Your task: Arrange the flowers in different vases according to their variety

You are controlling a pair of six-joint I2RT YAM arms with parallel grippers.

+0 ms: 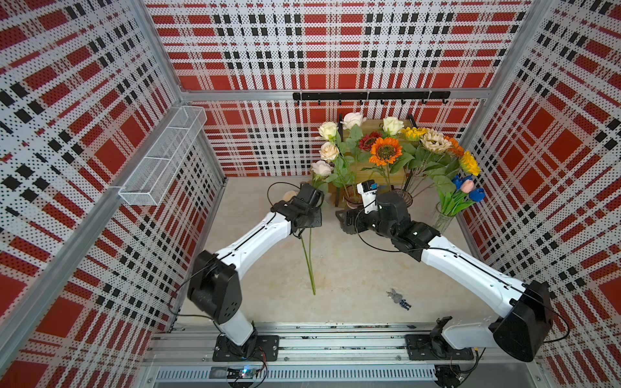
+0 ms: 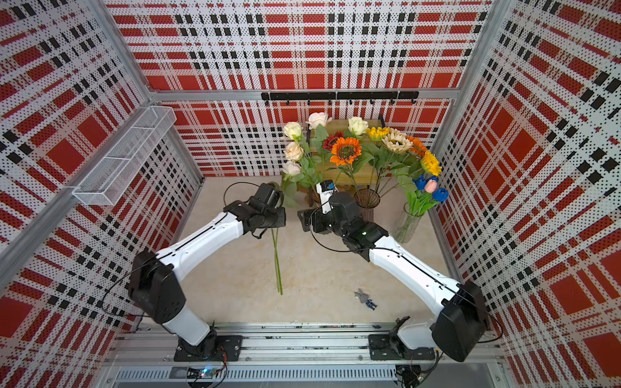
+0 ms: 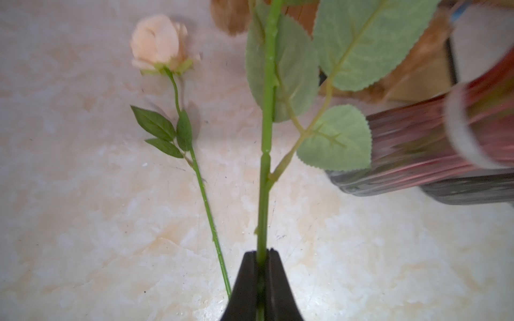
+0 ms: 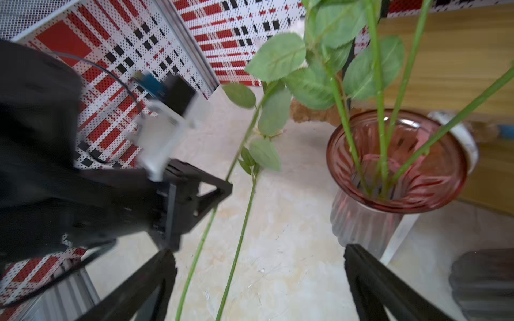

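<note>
My left gripper is shut on a green rose stem (image 3: 265, 198), lifted with its pale bloom (image 1: 321, 168) up near the other roses. A second peach rose (image 3: 158, 44) lies on the table. My right gripper stands open and empty in front of a red glass vase (image 4: 396, 203) holding several stems. Sunflowers (image 1: 385, 150) and other mixed flowers stand in the middle vases; tulips (image 1: 467, 187) stand in a glass vase (image 2: 407, 226) at the right.
A wire basket (image 1: 161, 155) hangs on the left wall. A wooden board (image 4: 455, 48) is behind the vases. A small grey figure (image 1: 397, 298) lies at the front right; the front middle of the table is mostly clear.
</note>
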